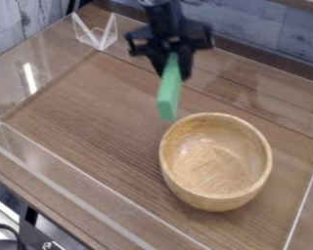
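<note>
A long green block (170, 88) hangs upright from my gripper (172, 61), which is shut on its top end, in the upper middle of the camera view. Below and to the right, the wooden bowl (214, 162) rests on the wooden table (87, 137), apparently empty. The block is outside the bowl, above and to the left of it.
A clear wire or plastic rack (97, 29) stands at the back left. A dark object (3, 239) sits at the lower left corner. The left and middle of the table are clear.
</note>
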